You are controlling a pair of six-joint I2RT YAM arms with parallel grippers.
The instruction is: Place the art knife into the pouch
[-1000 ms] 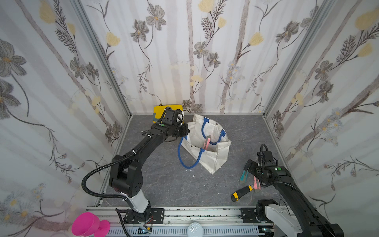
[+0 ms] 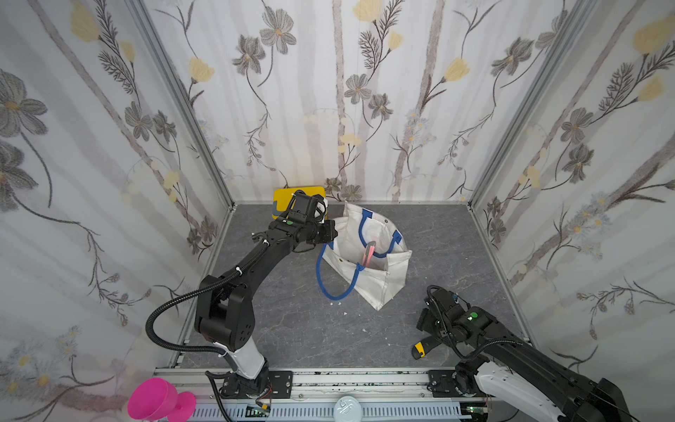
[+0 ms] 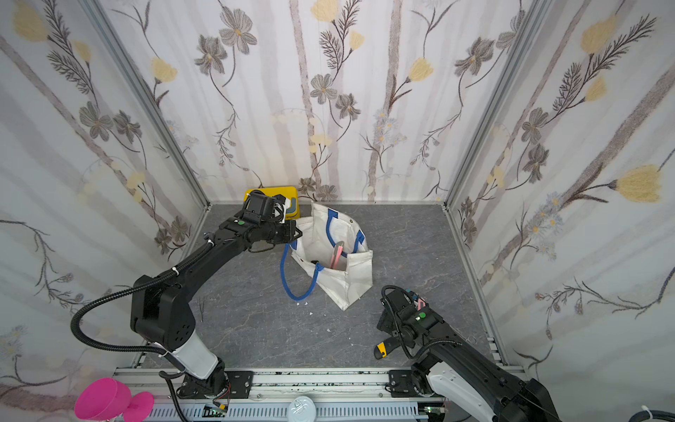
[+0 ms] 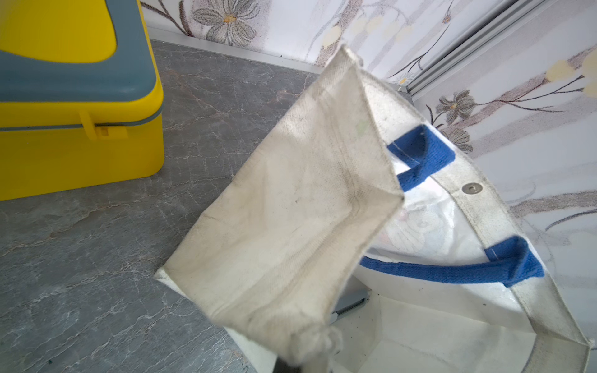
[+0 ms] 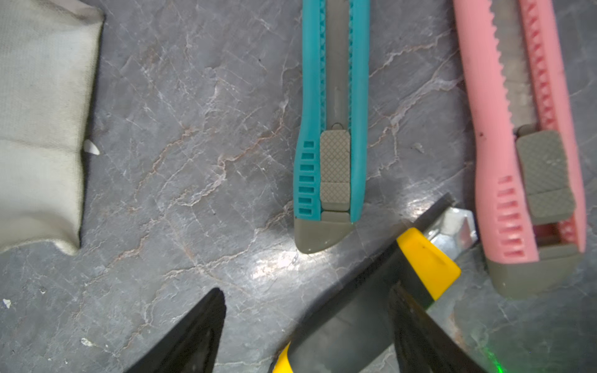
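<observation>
The white cloth pouch (image 2: 386, 281) with blue handles stands open at mid-table, a pink knife (image 2: 369, 254) inside it. My left gripper (image 2: 330, 233) is shut on the pouch's left rim; in the left wrist view the cloth (image 4: 292, 335) bunches at its dark fingertip. Low at the front right, my right gripper is open, its fingers on either side of a black and yellow art knife (image 5: 354, 329), not closed on it. A teal knife (image 5: 329, 155) and a second pink knife (image 5: 522, 136) lie just beyond on the table.
A yellow box (image 4: 80, 149) with a grey-trimmed lid stands at the back left, behind the left arm. Grey table (image 2: 295, 330) is bare at the front middle, apart from small white crumbs.
My right gripper has moved toward the table's front and left, from near the teal and pink knives to over the black and yellow one. The left arm and pouch are unmoved.
</observation>
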